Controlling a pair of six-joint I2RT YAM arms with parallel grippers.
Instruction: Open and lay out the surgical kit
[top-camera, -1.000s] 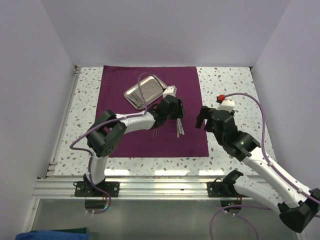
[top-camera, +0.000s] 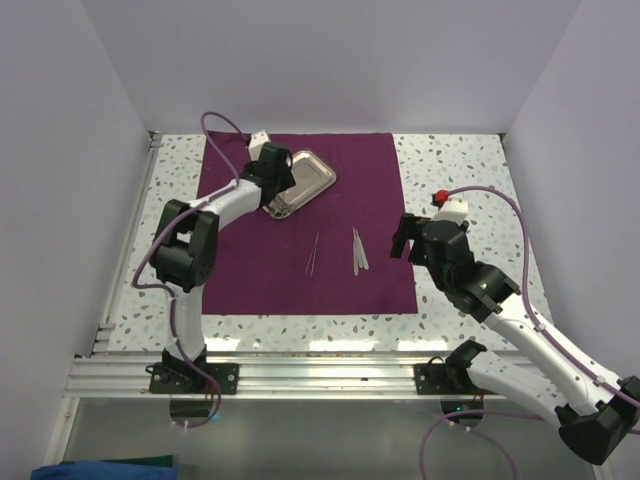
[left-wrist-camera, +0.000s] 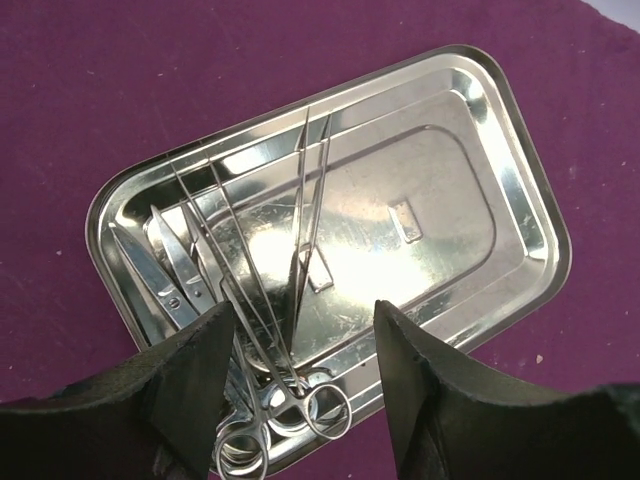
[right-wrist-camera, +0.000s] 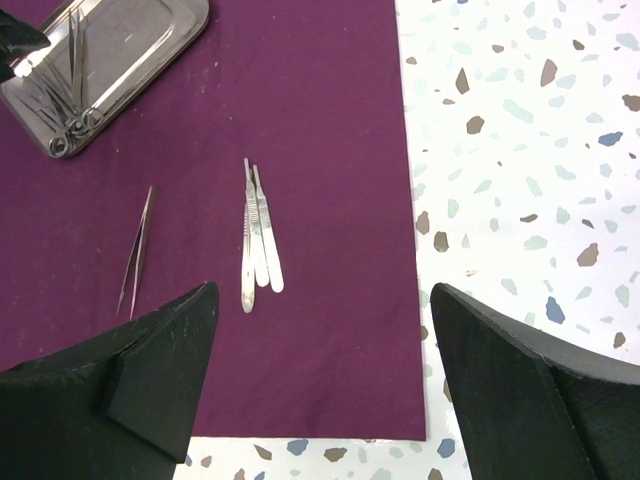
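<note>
A steel tray (left-wrist-camera: 460, 230) on the purple cloth (top-camera: 340, 290) holds several scissors (left-wrist-camera: 175, 300) and slender forceps-like tweezers (left-wrist-camera: 300, 230). My left gripper hangs open over the tray, its fingers above the handles' end, nothing clearly held. Outside the tray, a pair of tweezers (right-wrist-camera: 141, 240) and several pale scalpel handles (right-wrist-camera: 262, 240) lie side by side on the cloth. My right gripper stands open to the right, above the cloth's edge, empty.
The speckled table (top-camera: 470, 170) borders the cloth. The lower part of the cloth and its right strip have bare room. Grey walls enclose the workspace at the back and sides.
My left arm has swung from over the scalpel handles up and leftward to above the tray. The right arm is still.
</note>
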